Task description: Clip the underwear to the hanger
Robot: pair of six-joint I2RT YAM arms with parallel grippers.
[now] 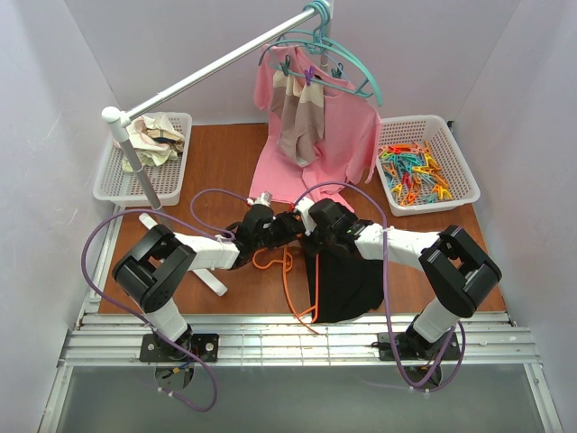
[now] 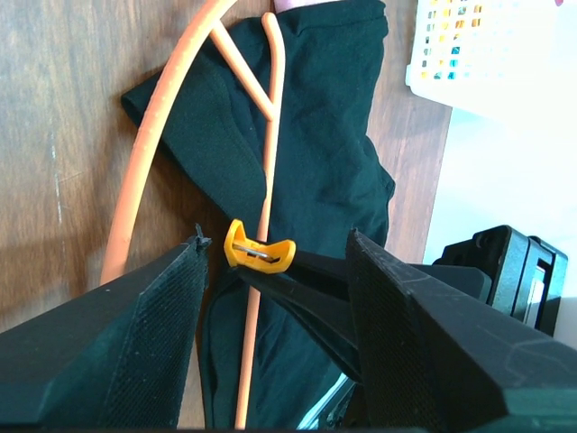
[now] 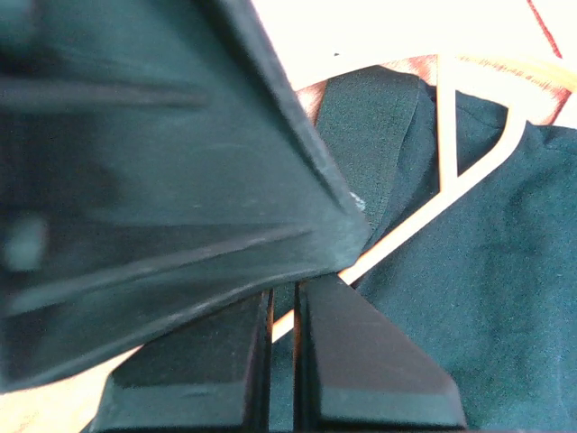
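Note:
An orange hanger (image 1: 287,280) lies over black underwear (image 1: 350,289) at the front middle; the left wrist view shows its bar (image 2: 250,343) along the dark cloth (image 2: 315,180). Both grippers meet over them. My left gripper is open around a yellow clip (image 2: 270,262), which sits at the tip of my right gripper's black fingers; whether it touches the left fingers is unclear. My right gripper is shut, its fingers over the hanger bar and cloth; a dark shape, apparently the other gripper, fills the right wrist view's upper left.
A pink garment (image 1: 279,180) hangs on teal hangers from the white rail (image 1: 216,63). A basket of clips (image 1: 460,185) stands at the right, one with cloth (image 1: 108,180) at the left. A white bar (image 1: 207,280) lies at the front left.

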